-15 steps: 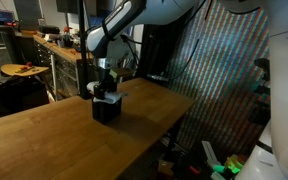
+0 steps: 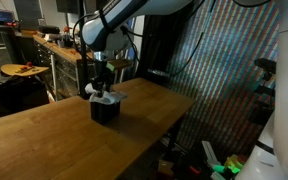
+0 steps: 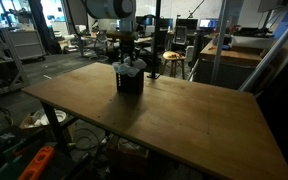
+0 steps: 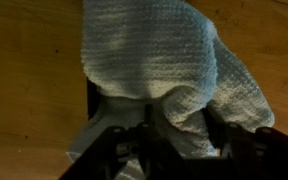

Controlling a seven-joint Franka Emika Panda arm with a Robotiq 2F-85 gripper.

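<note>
A pale grey-white knitted cloth [image 4: 149, 55] lies crumpled over the top of a black box [image 2: 105, 112] on the wooden table. In exterior view 2 the same cloth [image 3: 131, 68] covers the top of the box [image 3: 130, 84]. My gripper is right over the cloth, its dark fingers apart, with a raised fold of cloth reaching between them. The fingers look part open, and no firm grip on the fold shows. The wrist view is dark, so contact at the fingertips is hard to judge.
The wooden table [image 3: 199, 115] is clear around the box. In exterior view 1 a dark object [image 2: 19, 94] stands beyond the table's far edge.
The box and cloth stay in the same place. My arm hangs over them both now and about a second ago, with any shift too small to tell clearly.
</note>
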